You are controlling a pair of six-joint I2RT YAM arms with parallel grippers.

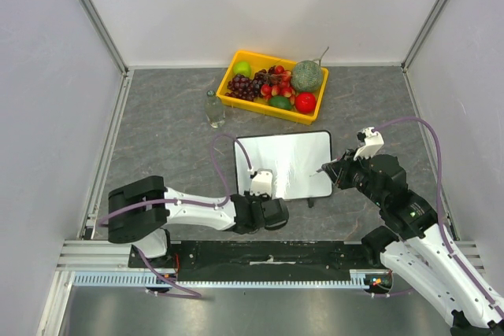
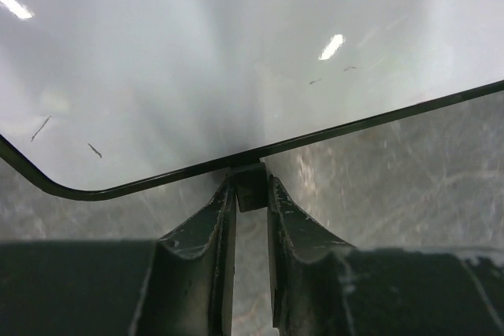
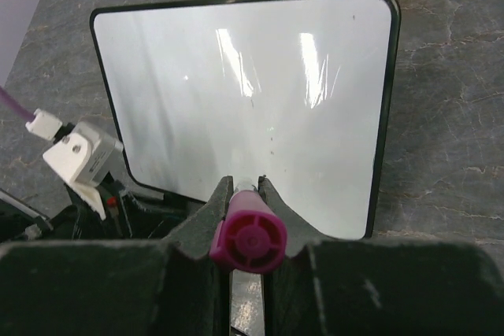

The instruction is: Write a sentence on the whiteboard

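The whiteboard (image 1: 287,155), white with a black frame, lies nearly square on the grey table. Its surface carries no writing, only small dark marks near the front edge in the left wrist view. My left gripper is shut on a small black tab (image 2: 251,189) at that front edge; in the top view the left arm covers its fingertips. A marker with a magenta end (image 3: 250,234) is gripped by my right gripper, which is shut. In the top view the marker's tip (image 1: 320,170) points left over the board's right part; contact cannot be told.
Behind the board stands a yellow basket (image 1: 272,109) of fruit, with a clear bottle (image 1: 214,108) to its left. A second dark tab (image 1: 311,202) sticks out from the board's front edge. Bare table (image 1: 157,143) shows on the left.
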